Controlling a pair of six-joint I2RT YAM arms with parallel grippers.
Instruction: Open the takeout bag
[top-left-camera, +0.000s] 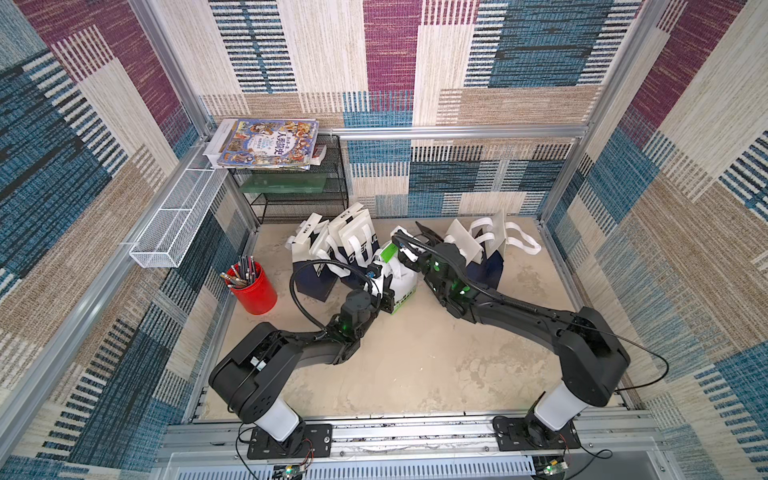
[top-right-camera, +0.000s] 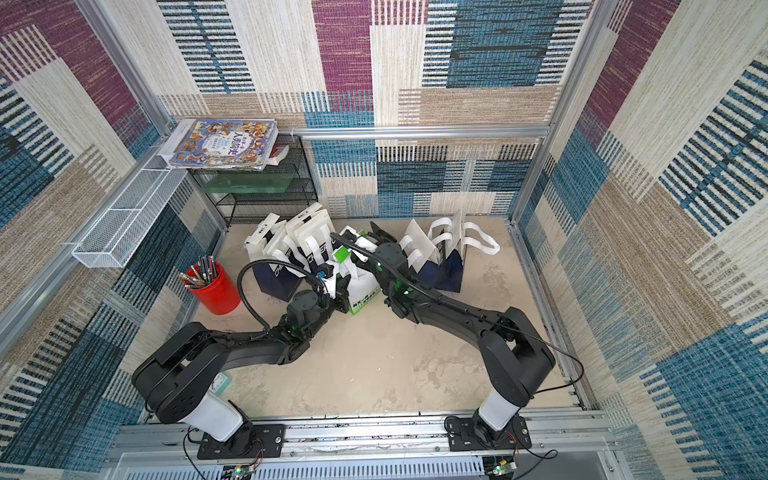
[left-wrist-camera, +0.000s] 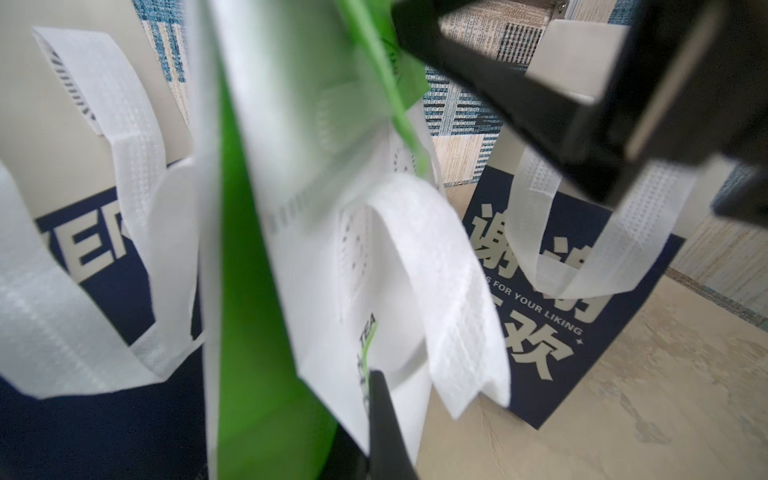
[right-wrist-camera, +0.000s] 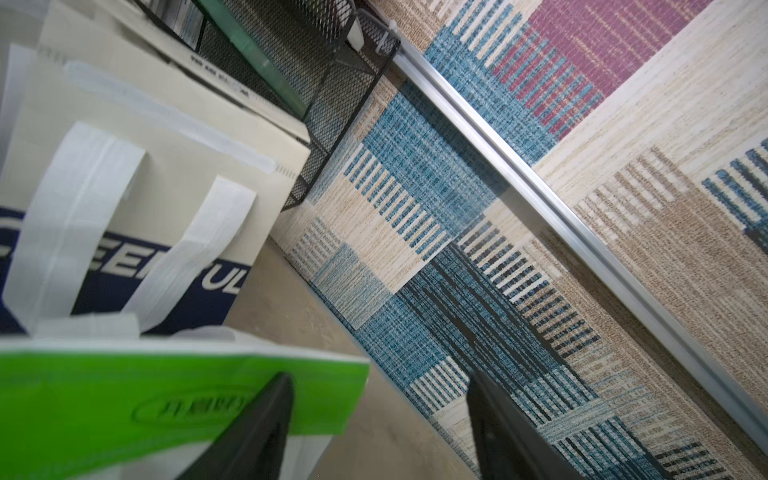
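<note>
The white-and-green takeout bag (top-left-camera: 404, 280) stands upright mid-table between both arms, its green flap (right-wrist-camera: 184, 400) filling the lower left of the right wrist view. In the left wrist view a white handle (left-wrist-camera: 448, 296) loops out from its side. My left gripper is shut at the bag's lower part, the thin white panel running in between its fingers. Above the bag, my right gripper stands open; one finger (right-wrist-camera: 268, 428) overlaps the green flap, and the gap shows only the flap's corner and background.
Navy-and-cream paper bags (top-left-camera: 352, 232) crowd the left side, and more (top-left-camera: 488, 248) stand to the right. A red pen cup (top-left-camera: 256, 292) sits at the far left. Books (top-left-camera: 268, 144) top the wire rack behind. The front of the table is bare.
</note>
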